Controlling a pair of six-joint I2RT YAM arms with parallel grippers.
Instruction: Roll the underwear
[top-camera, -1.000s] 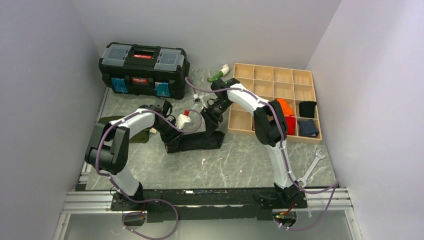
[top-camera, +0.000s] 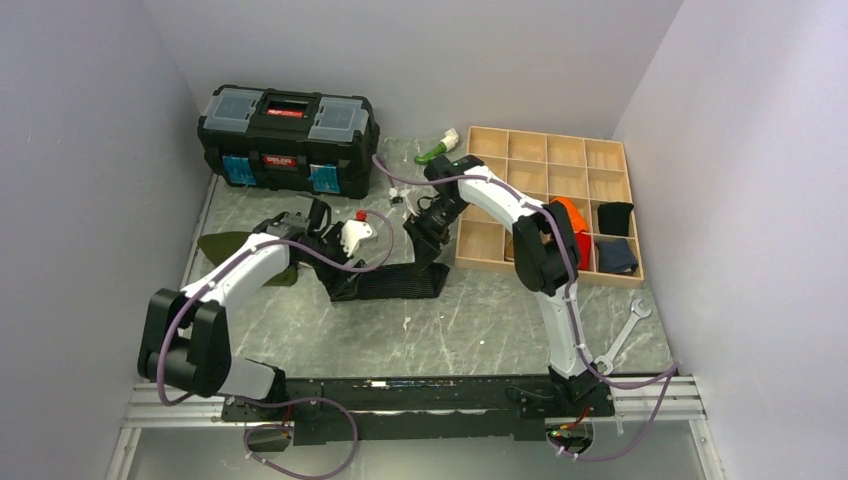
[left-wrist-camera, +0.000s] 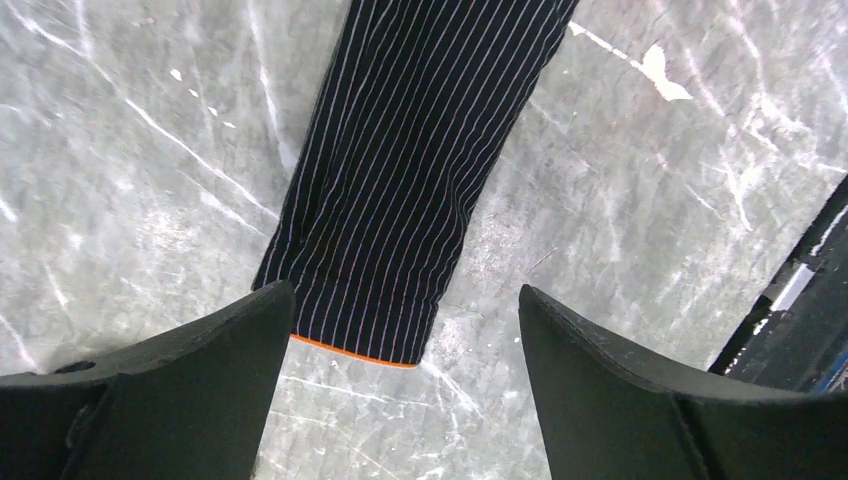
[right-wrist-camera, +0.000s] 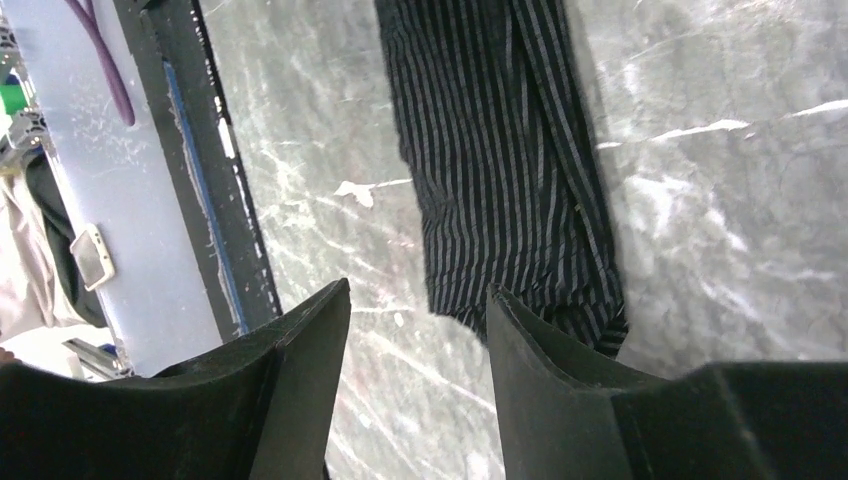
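Observation:
The black pinstriped underwear (top-camera: 390, 285) lies flat as a long strip on the marble table, its long edge folded over, with an orange line along one short end in the left wrist view. My left gripper hangs above that end, fingers apart with only fabric and table visible below. My right gripper is open over the other end of the strip (right-wrist-camera: 505, 180), where the fabric is slightly rumpled; nothing is visibly held.
A black toolbox (top-camera: 288, 143) stands at the back left, an olive cloth (top-camera: 220, 250) below it. A wooden divider box (top-camera: 480, 240) with folded cloths is at right, beside a wrench (top-camera: 625, 330). The front-middle table is clear.
My left arm has risen and shifted slightly from its earlier position over the strip's left end. The right arm has moved a little; the strip looks nearly unchanged.

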